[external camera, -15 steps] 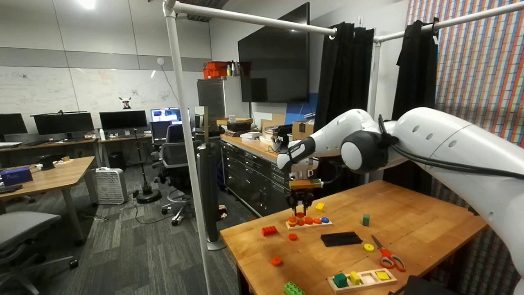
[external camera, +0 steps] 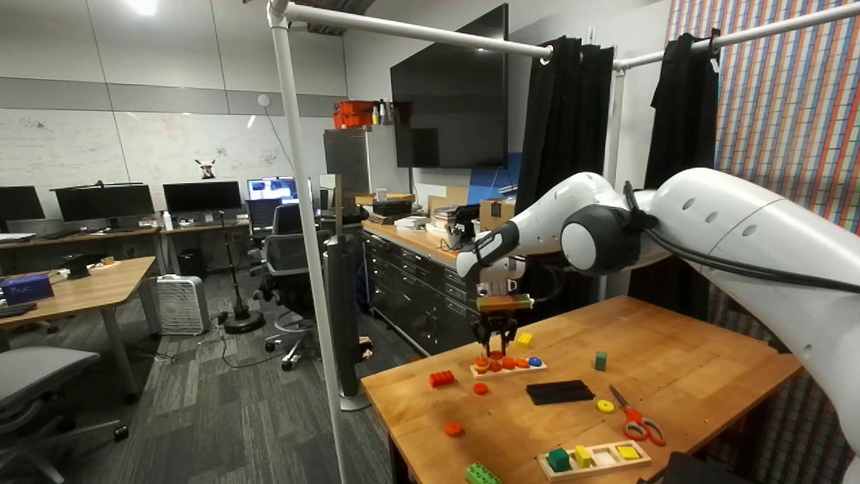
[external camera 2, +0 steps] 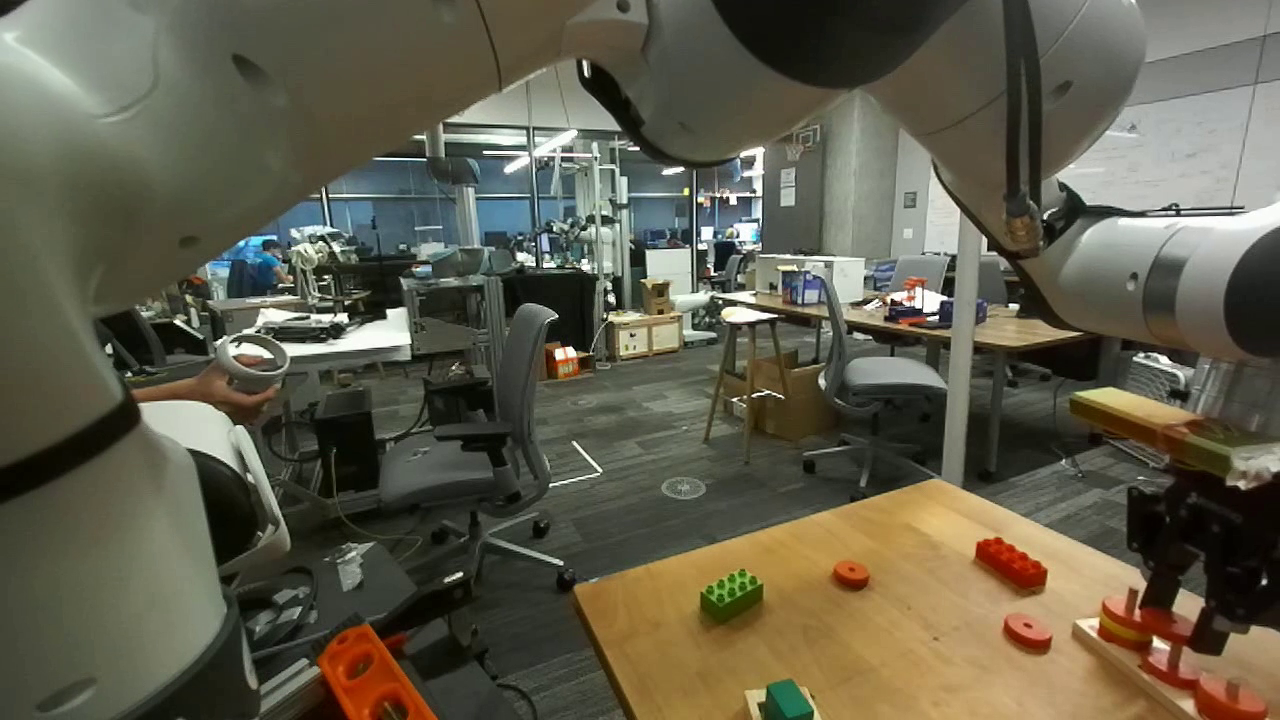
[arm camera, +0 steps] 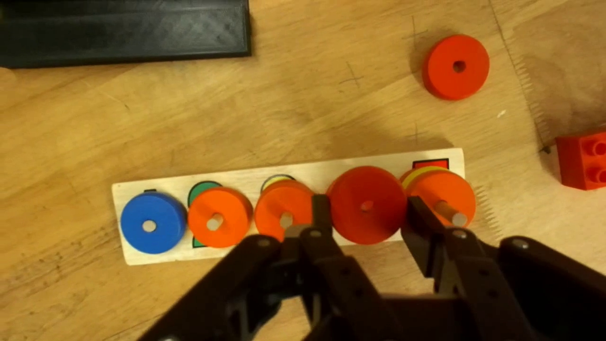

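Note:
A red disc [arm camera: 368, 204] is gripped edge-on between the fingers of my gripper, which is shut on it. Below is a pale wooden peg board [arm camera: 332, 168]. In exterior view 2 the held disc [external camera 2: 1164, 622] is level, just above another red disc [external camera 2: 1170, 666] on the board; whether a peg enters its hole is unclear. To one side stands a peg with a stack of an orange disc [arm camera: 449, 193] over yellow. On the other side are two orange discs [arm camera: 220, 213] and a blue disc [arm camera: 153, 230] on pegs.
Loose on the table lie a red disc [arm camera: 457, 67], a red toy brick [arm camera: 585, 161] and a black tray [arm camera: 125, 34]. Scissors [external camera: 637, 423], a yellow ring [external camera: 605, 406] and a shape board [external camera: 557, 474] lie nearer the front. The table's right side is mostly free.
In exterior view 1, my gripper and the peg board have shifted slightly to the right. The upper arm sits a little higher. The red disc stays between the fingers.

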